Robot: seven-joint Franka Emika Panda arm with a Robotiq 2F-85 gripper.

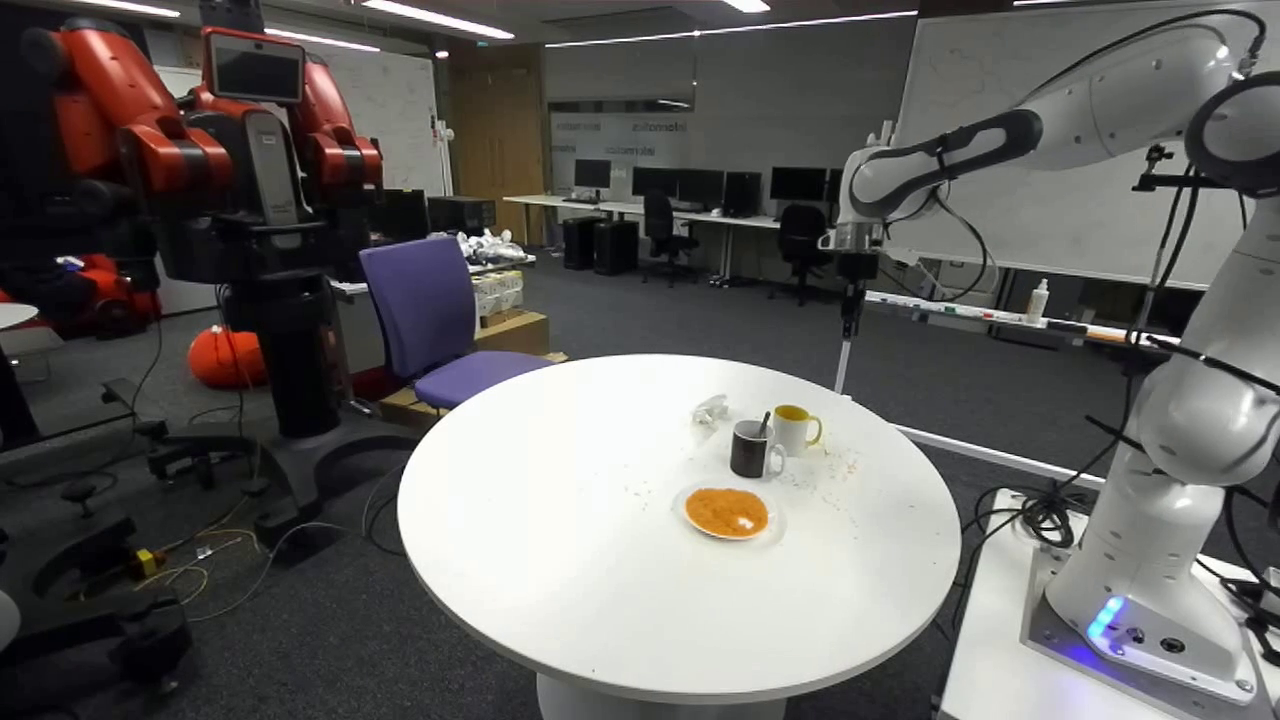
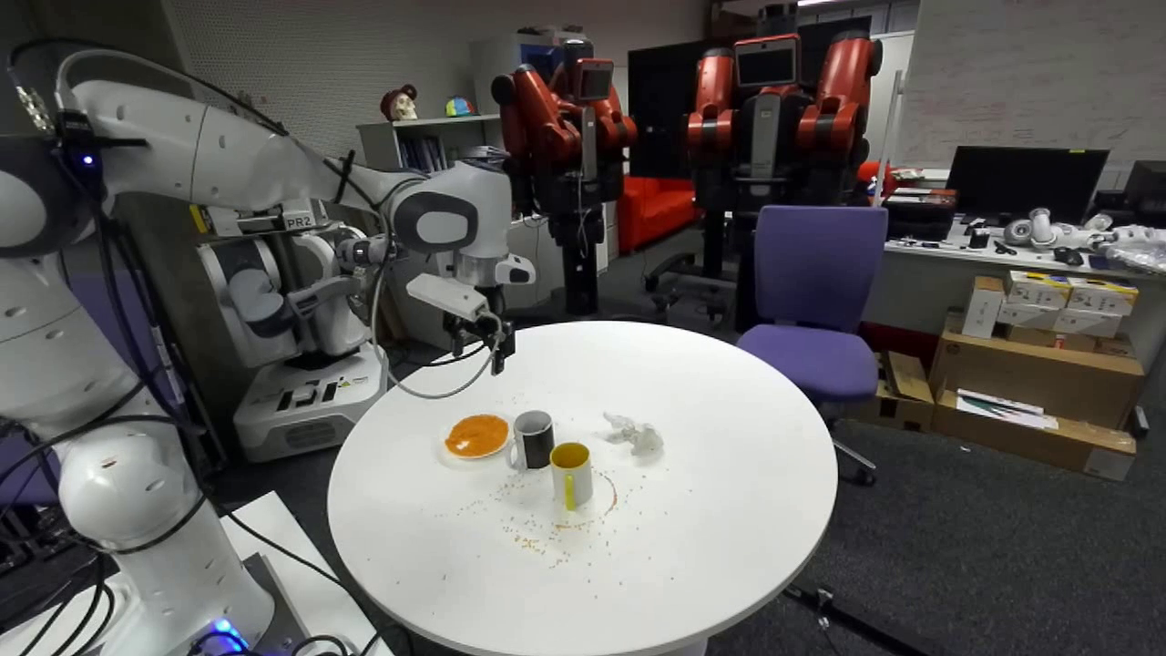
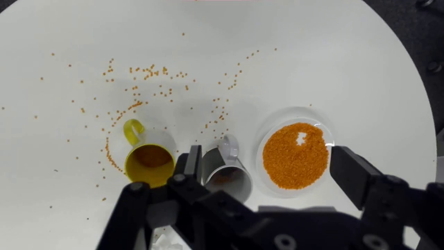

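Observation:
My gripper stands open and empty above the table, its fingers (image 2: 500, 355) well clear of the tabletop. Below it in the wrist view, a plate (image 3: 266, 189) of orange grains (image 3: 291, 160) shows between the fingers. The black-and-white mug (image 3: 231, 179) is partly covered by the left finger in that view. Beside it stands a white mug (image 2: 571, 481) with a yellow inside and handle. Both mugs are upright. A thin dark shape (image 1: 764, 421) shows at the black mug's rim; I cannot tell what it is.
Crumpled clear plastic (image 2: 634, 435) lies near the mugs. Loose orange grains (image 3: 150, 73) are scattered around the yellow mug. Much of the round white table (image 1: 540, 516) is bare. A purple chair (image 2: 820, 295) stands by its edge.

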